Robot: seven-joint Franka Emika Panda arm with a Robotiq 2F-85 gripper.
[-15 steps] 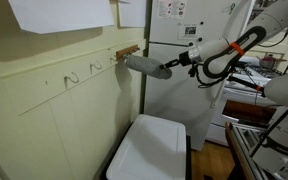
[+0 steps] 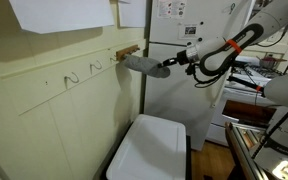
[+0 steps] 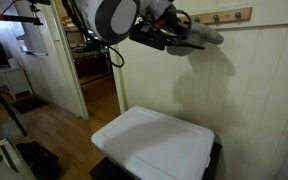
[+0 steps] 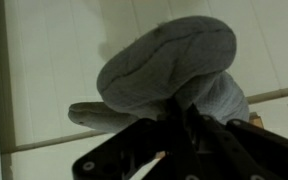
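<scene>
A grey oven mitt [image 2: 146, 66] hangs in the air close to the wall, just in front of the wooden hook rail [image 2: 127, 52]. My gripper is shut on its fabric. Seen from the wrist, the mitt [image 4: 164, 68] fills the middle of the view, its rounded end and thumb pointing away from the fingers. From the other side, the mitt [image 3: 194, 40] lies just under the rail [image 3: 221, 17] with its wooden pegs. Whether it touches a peg cannot be told.
Below stands a large white lidded bin [image 3: 154, 140], its top bare. Metal hooks [image 2: 71, 78] line the wall to the left of the rail in the first exterior view. A white fridge [image 2: 176, 85] stands behind the arm.
The mitt and gripper have shifted very slightly; the mitt stays in the grip near the rail. Nothing else has visibly moved.
</scene>
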